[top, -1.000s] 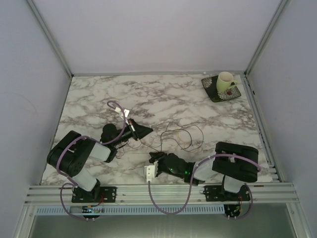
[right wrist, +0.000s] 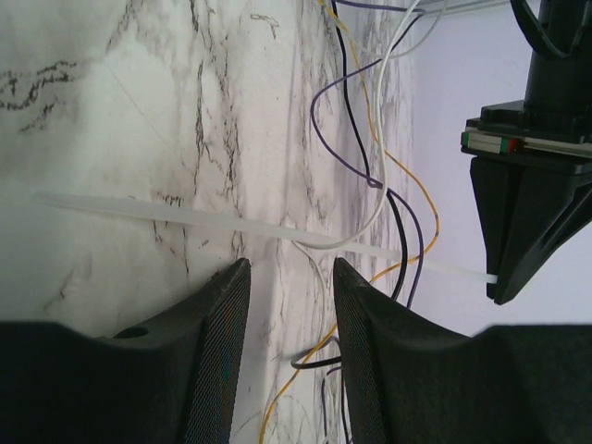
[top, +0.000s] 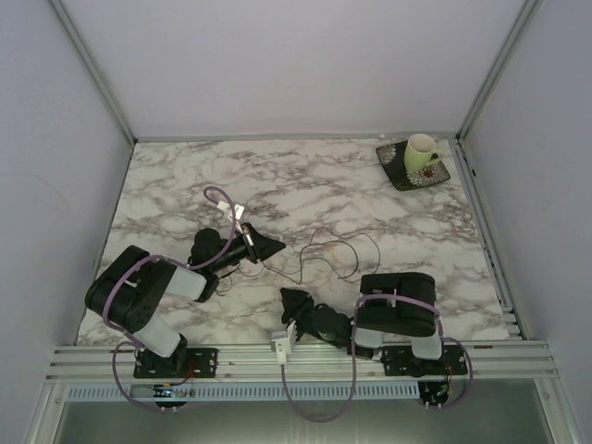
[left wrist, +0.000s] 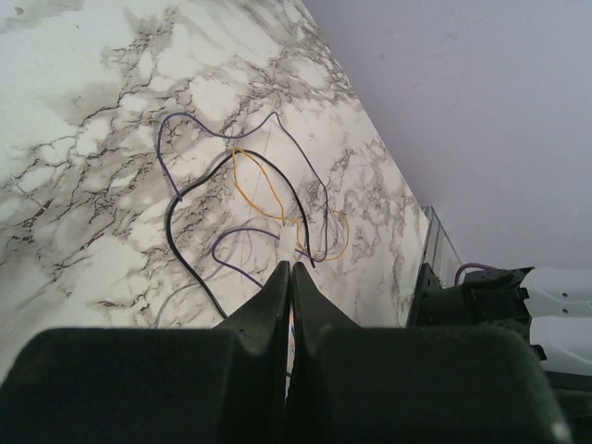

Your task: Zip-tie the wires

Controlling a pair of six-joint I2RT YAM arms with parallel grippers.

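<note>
A thin whitish zip tie [right wrist: 185, 215] runs nearly straight across the right wrist view, close to the tabletop and passing by the wires. Its far end meets the fingertips of my left gripper, which is shut on it. From the left wrist, that gripper shows its fingers pressed together, the pale strip at their tips. Loosely looped on the table are a black wire [left wrist: 171, 231], a purple wire [left wrist: 159, 153] and an orange wire [left wrist: 242, 192]. My right gripper stands part open just short of the strip, nothing visibly held.
A green mug [top: 421, 153] stands on a dark patterned coaster [top: 396, 169] at the back right. Both grippers [top: 283, 248] are close together near the table's front middle. The marble table [top: 240, 171] at the back left is clear.
The right arm's elbow has swung left and toward the front, and its gripper has shifted slightly. My left arm has hardly moved, and the wires look the same.
</note>
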